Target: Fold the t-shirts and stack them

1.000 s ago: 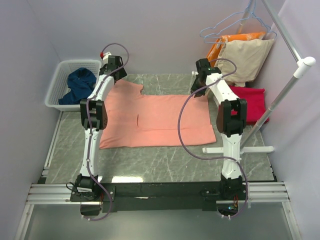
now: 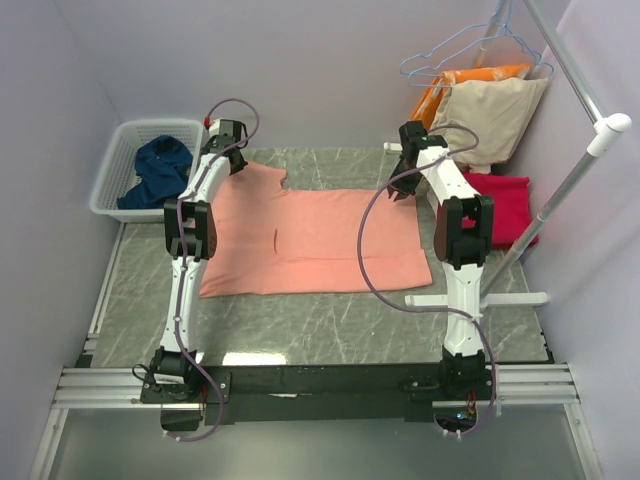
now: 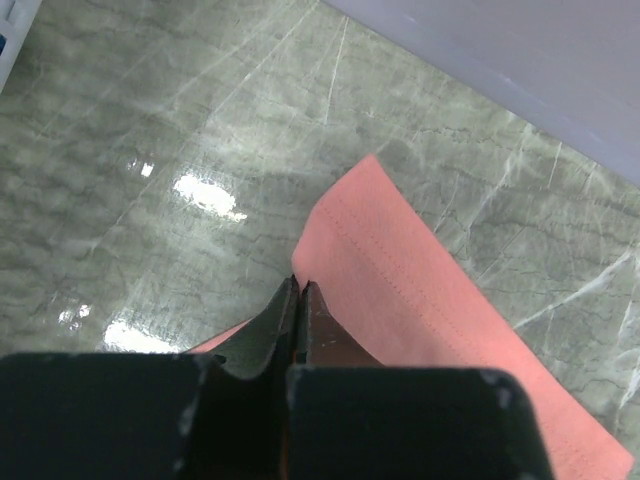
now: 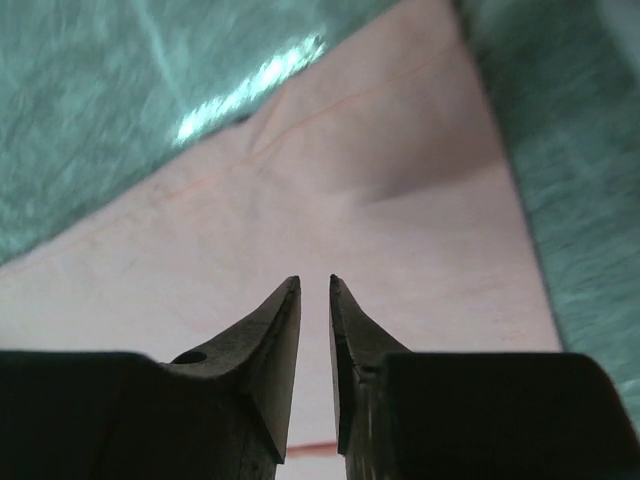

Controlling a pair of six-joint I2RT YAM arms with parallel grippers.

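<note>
A salmon-pink t-shirt (image 2: pixel 330 225) lies spread flat across the table, its sleeve end at the back left. My left gripper is shut on the cloth near that sleeve's edge; the corner (image 3: pixel 370 215) stands up beyond the fingertips. Over the back right part of the shirt, my right gripper hovers with a narrow gap between its tips and no cloth between them. The pink fabric (image 4: pixel 250 240) fills most of the right wrist view, somewhat blurred.
A white basket (image 2: pixel 105 185) with dark blue cloth (image 2: pixel 160 170) stands at the back left, close to the left arm. On the right are a white rack (image 2: pixel 545 205), blue hangers (image 2: pixel 430 68) and a red cloth (image 2: pixel 508 205). The front of the grey table (image 2: pixel 330 325) is clear.
My left gripper came down and forward onto the sleeve and went from wide apart to shut, bunching the cloth. The right gripper shifted slightly over the shirt.
</note>
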